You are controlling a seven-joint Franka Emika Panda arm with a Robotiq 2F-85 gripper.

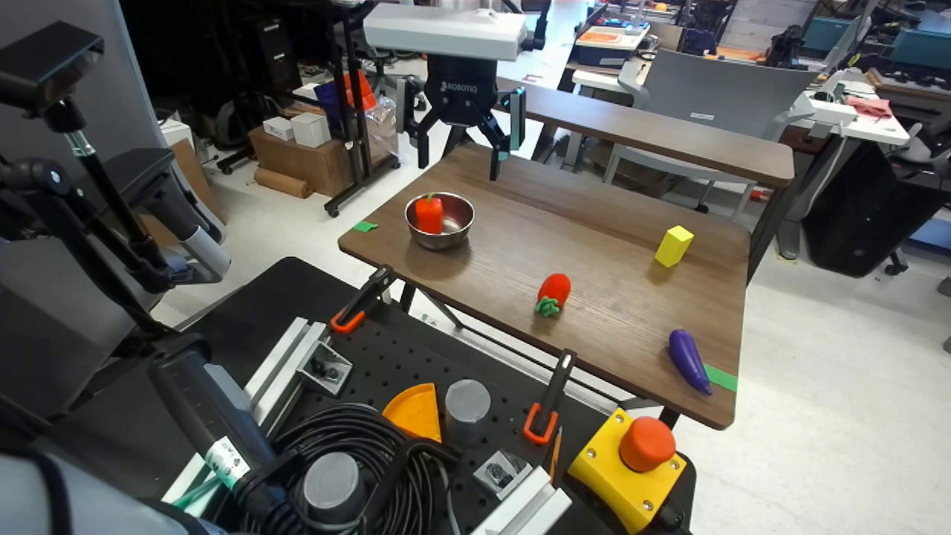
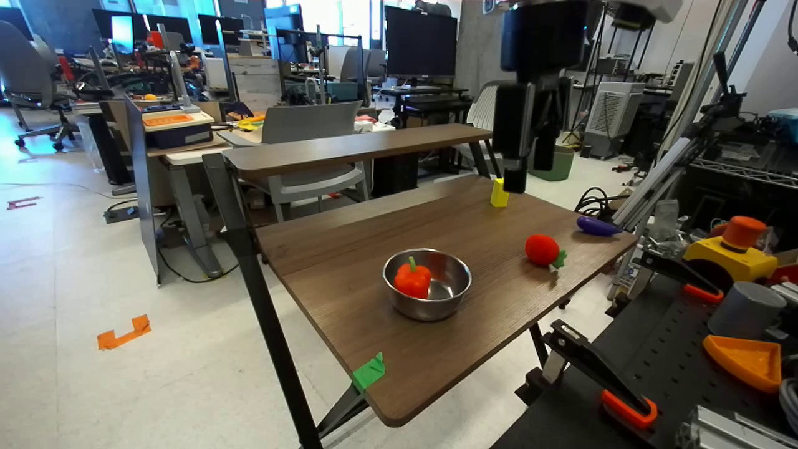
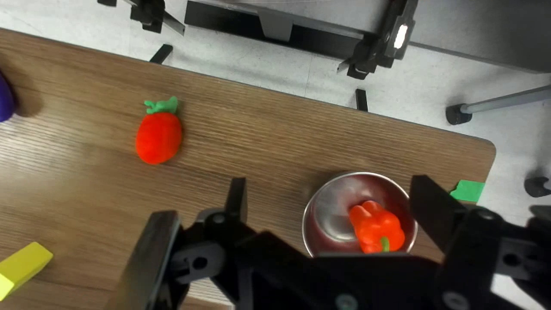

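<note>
Above the table, my gripper hangs open with its fingers wide apart and nothing between them. In the wrist view its fingers frame the steel bowl from well above. Inside that bowl sits a red-orange pepper with a green stem. A red tomato-like toy with green leaves lies on bare wood, toward the front edge. Close to the table's right end rests a purple eggplant. The yellow block stands farther back; in exterior view 2 part of it is hidden behind a finger.
The brown table has a raised shelf along its back. Black clamps grip the edge of the black bench in front of it. Green tape marks both front corners. Wood between the bowl and the tomato toy is clear.
</note>
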